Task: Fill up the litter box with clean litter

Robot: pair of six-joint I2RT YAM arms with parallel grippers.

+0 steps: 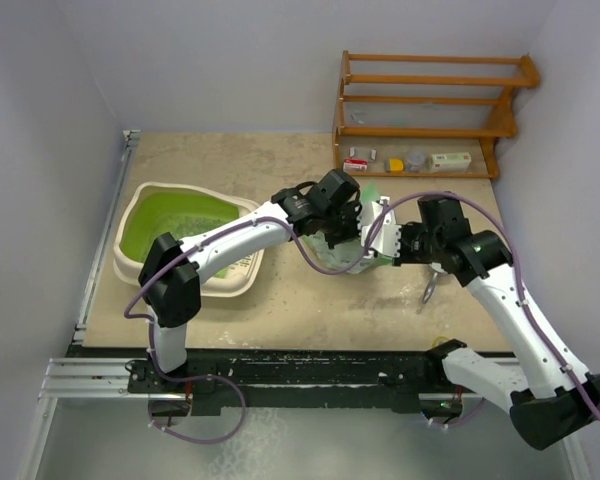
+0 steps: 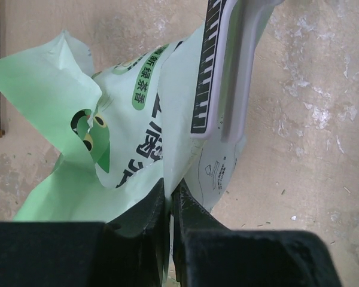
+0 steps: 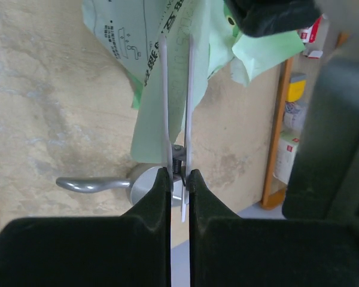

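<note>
A green-and-white litter bag [image 2: 125, 119] with a torn, opened top stands at the centre of the table. My left gripper is shut on the bag's crumpled edge. My right gripper is shut on a white plastic sealing clip, whose jaws show over the bag in the left wrist view. A metal scoop [image 3: 93, 185] lies on the table beneath the right gripper. The green litter box [image 1: 170, 220] stands at the left of the table, partly behind my left arm.
A wooden rack [image 1: 430, 80] with small boxes stands at the back right. Walls bound the table on the sides and back. The front centre of the table is clear.
</note>
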